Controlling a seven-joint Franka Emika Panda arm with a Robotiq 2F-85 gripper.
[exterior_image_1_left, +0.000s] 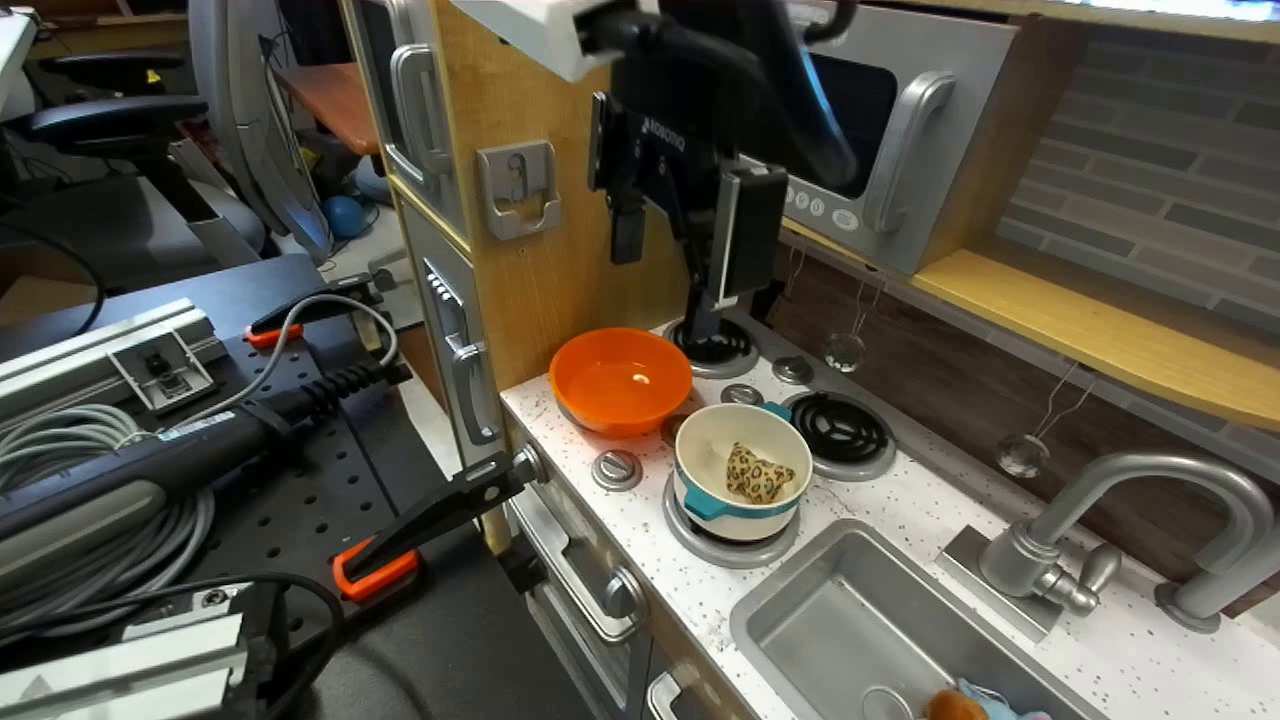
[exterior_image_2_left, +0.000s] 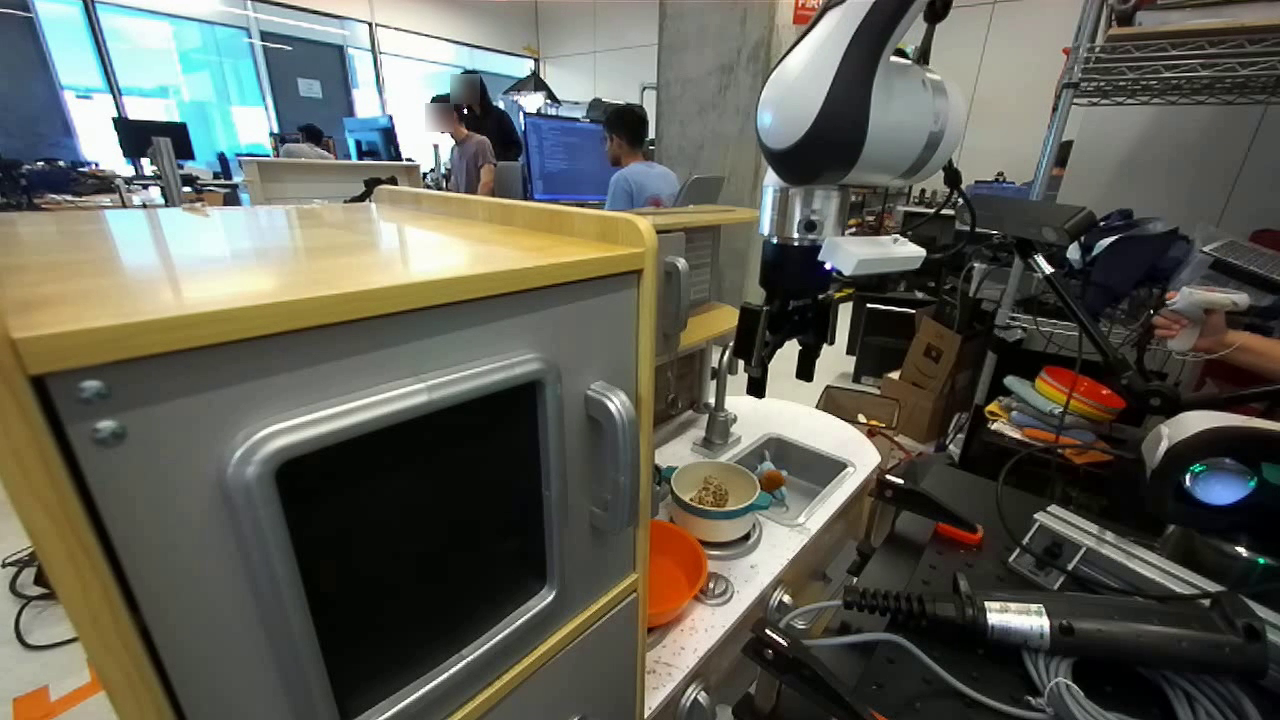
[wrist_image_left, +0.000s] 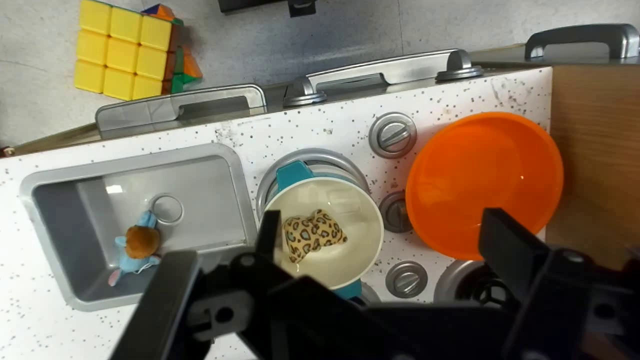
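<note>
My gripper hangs above the toy kitchen's stove, its fingers wide apart and nothing between them. In the wrist view, one of its fingertips overlaps the edge of a cream pot and the other overlaps the orange bowl. Teal handles mark the pot, which sits on a front burner. Inside it lies a small leopard-print cloth object. The bowl stands beside the pot, near the wooden side panel, and looks empty. A blue and brown plush toy rests in the grey sink.
Behind the gripper is the microwave, with a wooden shelf to its right. A tall faucet rises behind the sink. Clamps, cables and metal rails crowd the black table in front.
</note>
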